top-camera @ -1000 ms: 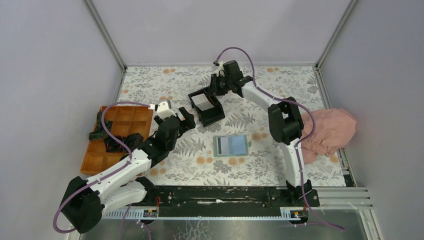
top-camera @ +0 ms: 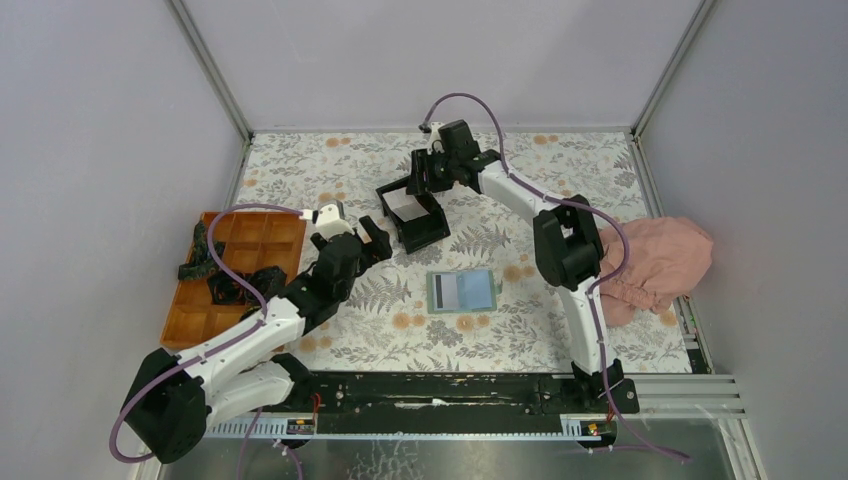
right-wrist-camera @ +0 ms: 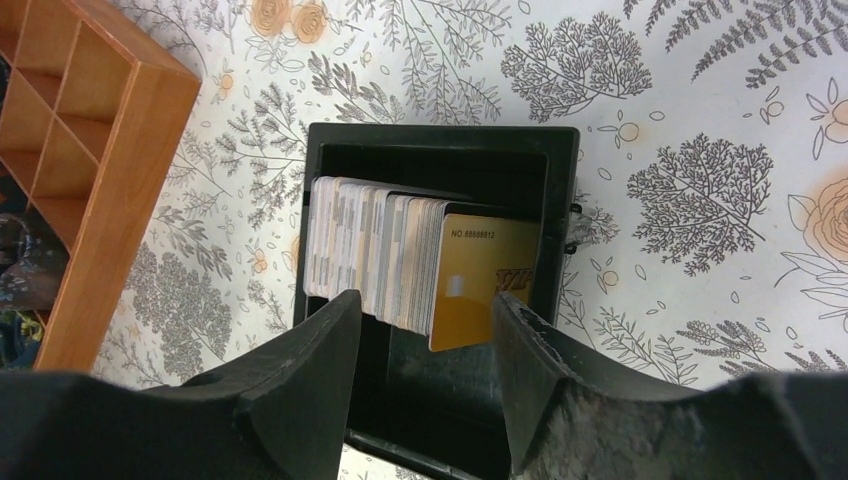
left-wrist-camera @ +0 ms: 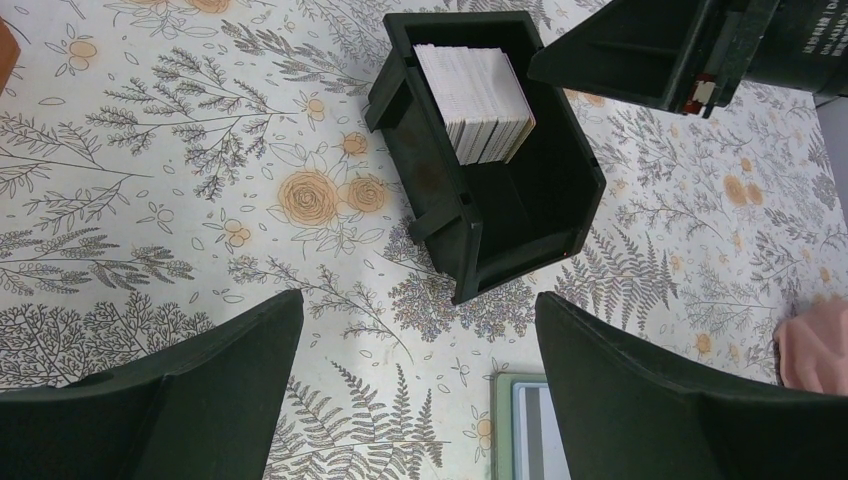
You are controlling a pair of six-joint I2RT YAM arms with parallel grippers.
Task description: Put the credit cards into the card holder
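A row of credit cards (right-wrist-camera: 385,255) stands packed in a black box (top-camera: 425,230); the right wrist view shows a gold card (right-wrist-camera: 485,275) at one end of the row. My right gripper is over the box beside that gold card, open and with nothing between its fingers. To the left of the box my left gripper (top-camera: 372,240) hangs above the cloth, open and empty. On the table in front lies a flat card holder (top-camera: 461,291) with a pale green border, a white-and-grey part and a light blue part.
At the left stands a brown compartment tray (top-camera: 262,240) with dark items in it. A pink cloth (top-camera: 655,265) lies bunched at the right edge. Patterned cloth around the card holder is clear.
My right gripper has shifted slightly left over the box. The left arm, the box and the card holder have stayed put.
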